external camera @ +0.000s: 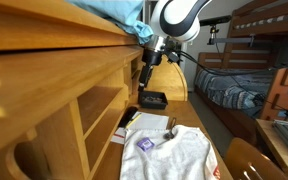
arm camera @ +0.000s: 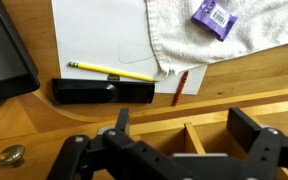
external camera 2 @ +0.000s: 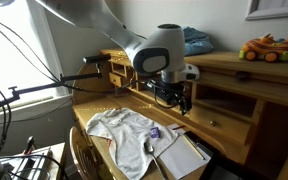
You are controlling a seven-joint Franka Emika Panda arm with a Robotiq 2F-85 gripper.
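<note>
With its fingers wide apart and nothing between them, my gripper is open above the desk. In the wrist view it overlaps the front of the wooden shelf unit [arm camera: 174, 140]. A black oblong object [arm camera: 102, 92] lies on white paper, with a yellow pencil [arm camera: 109, 71] beside it. Nearby are a thin red stick [arm camera: 180, 88], perhaps a pencil, and a white cloth [arm camera: 174, 35]. On the cloth rests a small purple packet [arm camera: 214, 18] with a white label. From the side, my gripper [external camera 2: 175, 103] hangs clear of the desk, close to the shelf.
A black tray [external camera: 153, 100] stands at the desk's far end. The shelf unit [external camera 2: 219, 115] runs along one side and limits room there. A toy vehicle [external camera 2: 271, 49] sits on its top. A metal spoon [external camera 2: 149, 147] lies on the cloth's edge.
</note>
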